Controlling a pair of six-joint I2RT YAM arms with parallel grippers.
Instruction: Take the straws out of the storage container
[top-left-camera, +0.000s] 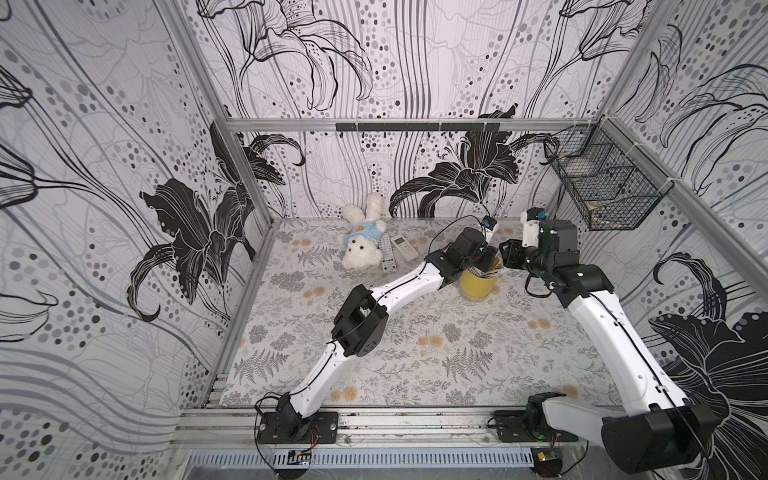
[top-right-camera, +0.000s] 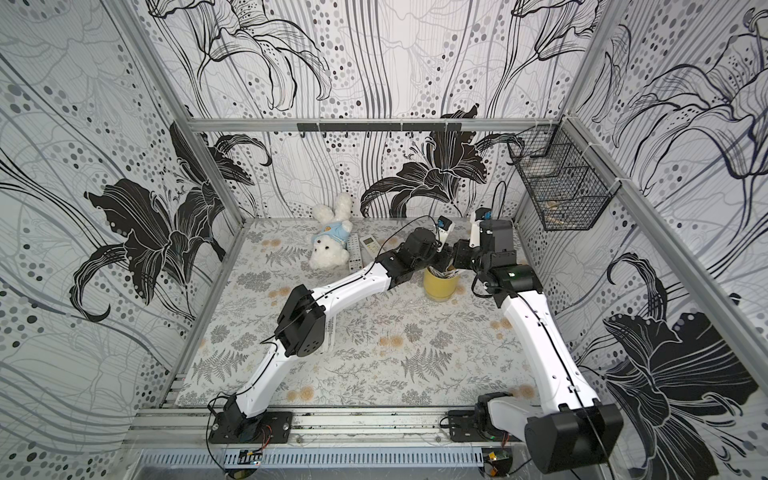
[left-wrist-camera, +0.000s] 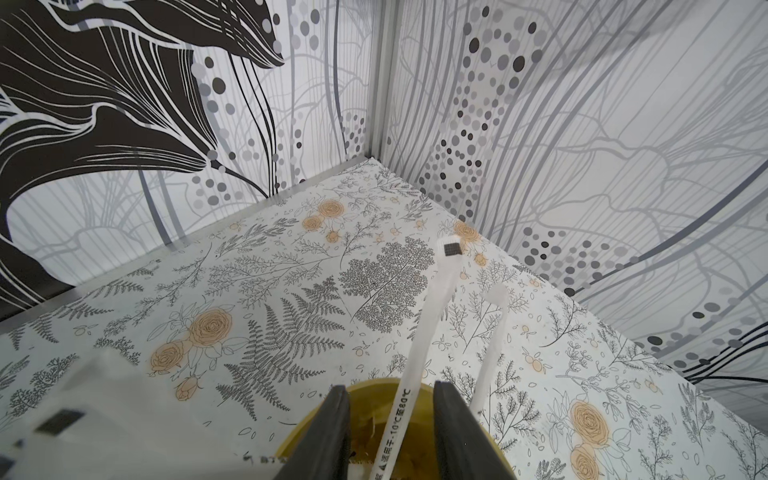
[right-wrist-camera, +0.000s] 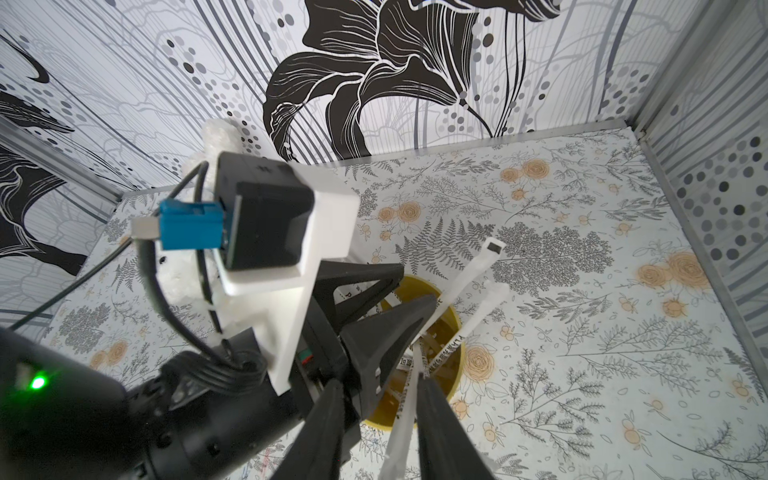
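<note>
The yellow storage container (top-left-camera: 476, 288) stands on the table at centre right. Several white wrapped straws lean out of it; one long straw (left-wrist-camera: 430, 320) passes upward between the fingers of my left gripper, which is open over the rim. A second straw (left-wrist-camera: 492, 344) rises outside those fingers. My right gripper is open on the container's right side, with a blurred white straw (right-wrist-camera: 400, 440) showing between its fingers. In the right wrist view, the left gripper's black fingers (right-wrist-camera: 400, 332) cover part of the container's mouth.
A white plush toy (top-left-camera: 362, 252) in blue lies at the back left, beside a remote (top-left-camera: 387, 254) and a pale handheld device (top-left-camera: 404, 246). A black wire basket (top-left-camera: 608, 180) hangs at the right wall. Table room is free in front.
</note>
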